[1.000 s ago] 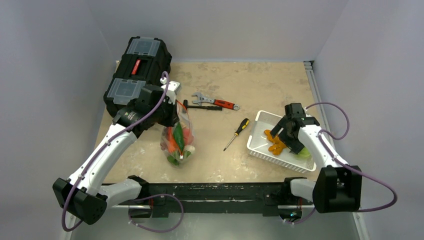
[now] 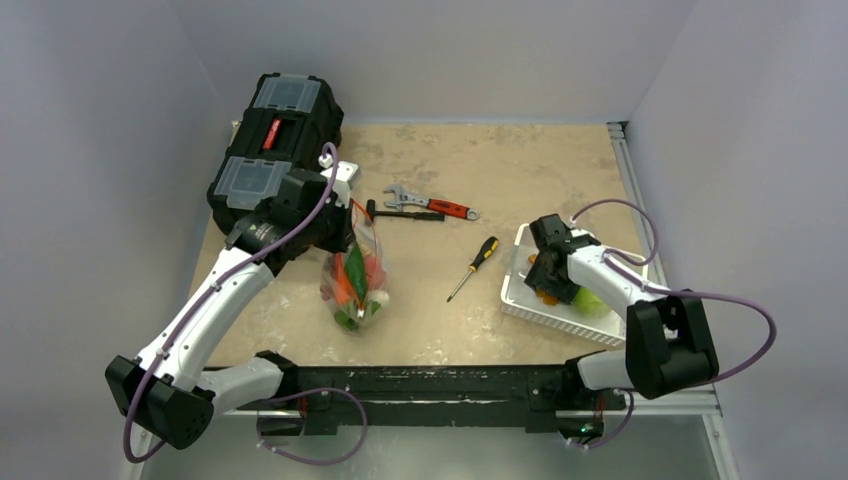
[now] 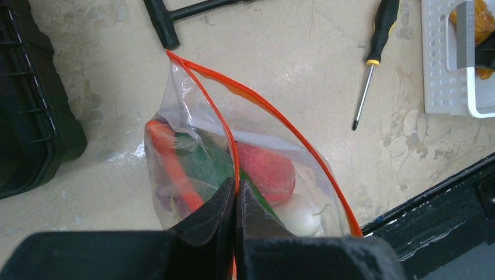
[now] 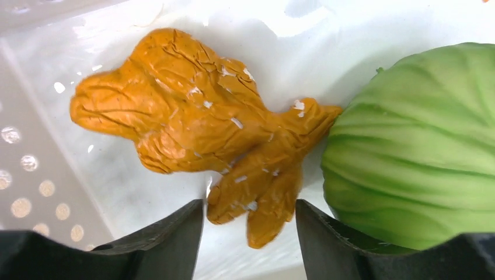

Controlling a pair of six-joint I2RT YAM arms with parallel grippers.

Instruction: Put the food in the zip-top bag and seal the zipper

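Observation:
The clear zip top bag (image 3: 201, 140) has an orange zipper rim and stands with its mouth spread. Inside it are a carrot, a green vegetable, a red round food and a white onion-like bulb (image 3: 299, 214). My left gripper is shut on one side of that rim. Over in the white basket (image 2: 545, 315), a wrinkled orange food piece (image 4: 204, 111) lies against a green cabbage (image 4: 414, 151). My right gripper is open just above the basket floor, its fingers (image 4: 190, 227) on either side of the orange piece's lower lobes.
A screwdriver (image 2: 474, 266) lies between bag and basket. Behind are a hammer (image 2: 405, 213) and an adjustable wrench (image 2: 430, 203). A black toolbox (image 2: 275, 145) stands back left. The table's back right is clear.
My right gripper has moved left within the basket, from near the cabbage to over the orange piece. The basket has shifted slightly right. My left arm and the bag have stayed still.

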